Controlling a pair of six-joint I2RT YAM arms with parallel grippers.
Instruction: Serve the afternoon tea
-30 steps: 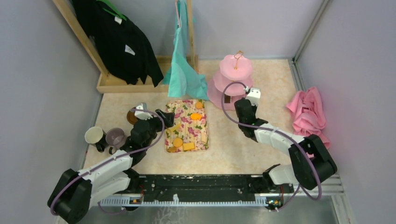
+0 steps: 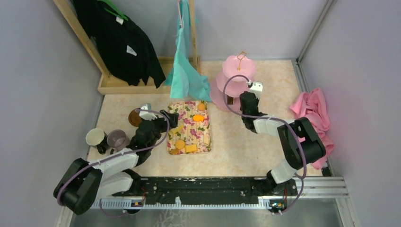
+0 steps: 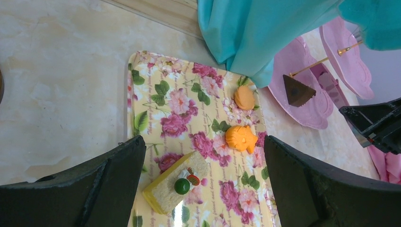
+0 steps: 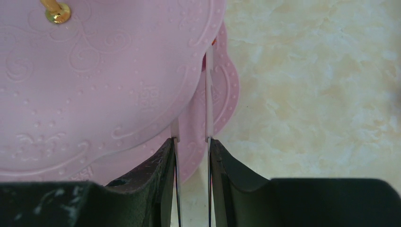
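A pink three-tier stand [image 2: 235, 67] stands at the back right, a dark brown wedge [image 3: 297, 90] on a lower tier. My right gripper reaches between tiers at the stand's right edge, its fingers close together on long thin metal tongs; something small and reddish shows at the tongs' far end under the upper plate, mostly hidden. My left gripper is open above the floral tray [image 2: 189, 135], which holds pastries: an orange piece [image 3: 240, 138], a round biscuit [image 3: 244, 97] and a pale cake bar [image 3: 165, 191] with green and red topping.
Two mugs [image 2: 118, 139] and a brown round item [image 2: 135, 118] are at the left. A cyan cloth [image 2: 184, 75] hangs beside the stand, a black garment [image 2: 118, 47] behind. Pink cloth [image 2: 312, 113] lies at the right. The front-centre table is clear.
My right arm has moved up and inward, bringing its gripper farther into the stand. My left arm has shifted slightly to the right.
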